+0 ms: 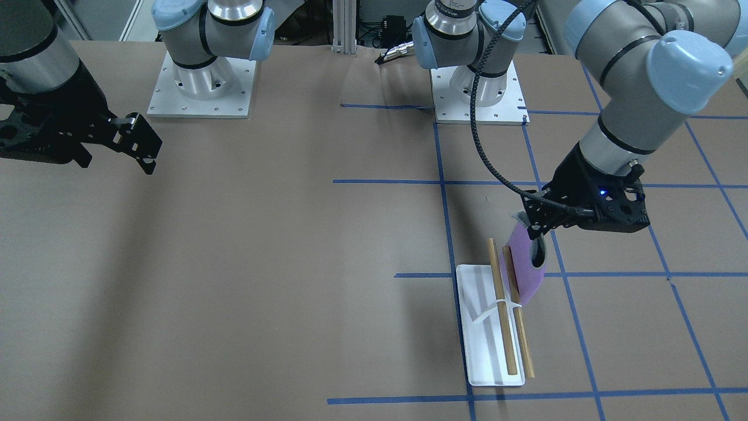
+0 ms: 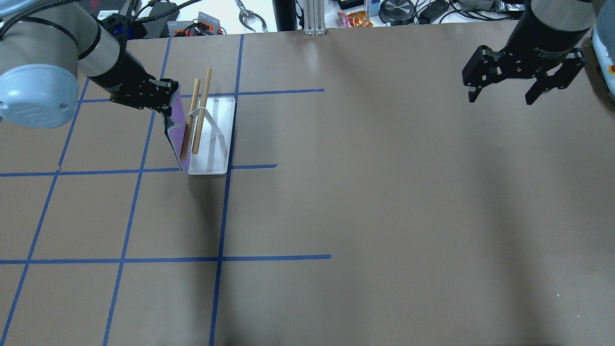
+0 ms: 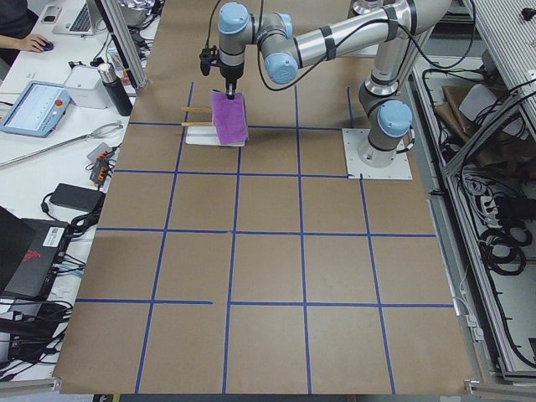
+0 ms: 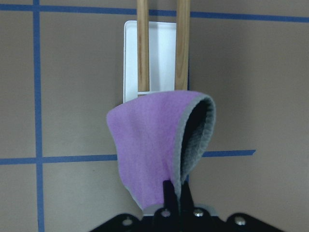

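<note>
My gripper is shut on a purple cloth with a grey edge, which hangs folded at the end of a white tray carrying two wooden sticks on a white support. In the left wrist view the cloth covers the near part of the tray, below the sticks. Whether it touches them is hard to tell.
Other arms stand at the sides, one with a black gripper over the bare table. The taped grid floor around the tray is clear; cables and devices lie beyond the table's edge.
</note>
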